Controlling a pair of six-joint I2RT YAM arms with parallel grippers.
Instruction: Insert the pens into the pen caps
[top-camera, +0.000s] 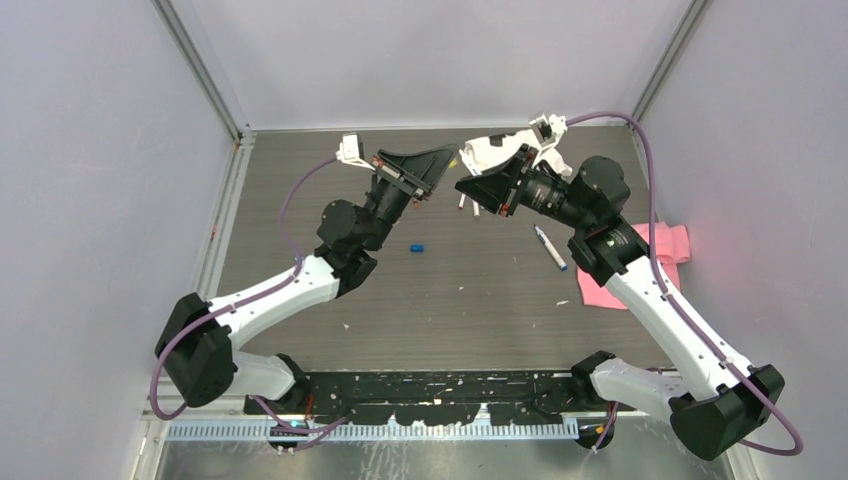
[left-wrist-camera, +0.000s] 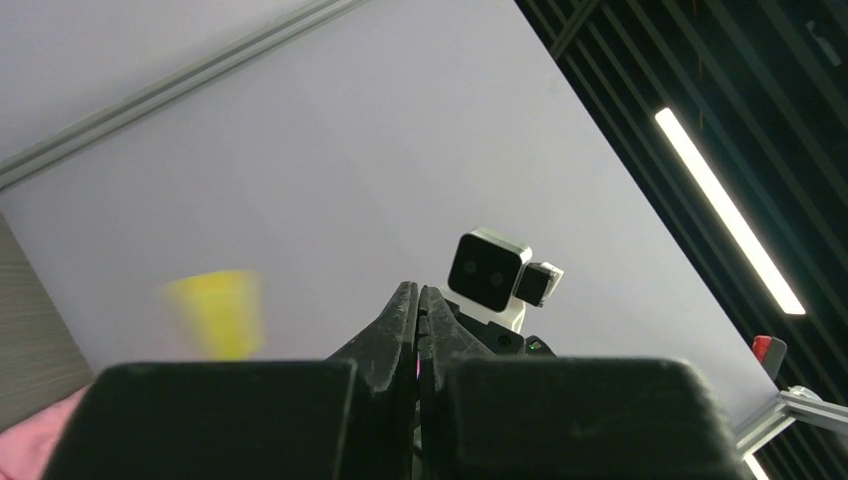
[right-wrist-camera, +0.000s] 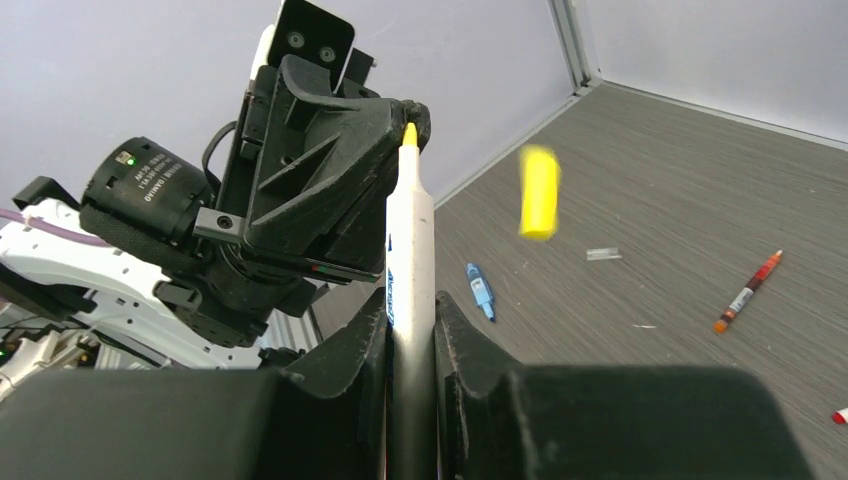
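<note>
In the right wrist view, a white pen (right-wrist-camera: 410, 240) with a bare yellow tip stands upright, my right gripper (top-camera: 460, 186) shut on its body. The yellow cap (right-wrist-camera: 540, 192) hangs in mid-air as a blur to the right of that tip, apart from both grippers. It also shows blurred in the left wrist view as a yellow cap (left-wrist-camera: 225, 312), left of the fingers. My left gripper is shut, nothing between its fingertips. In the right wrist view, the pen's yellow tip overlaps the left fingers (right-wrist-camera: 380, 130); whether they touch, I cannot tell.
On the table lie a small blue piece (top-camera: 417, 248), a blue-ended white marker (top-camera: 550, 248) and a red-orange pen (right-wrist-camera: 748, 292). A white cloth (top-camera: 485, 152) is behind the right gripper, pink cloth (top-camera: 672, 243) at the right. The front middle is mostly clear.
</note>
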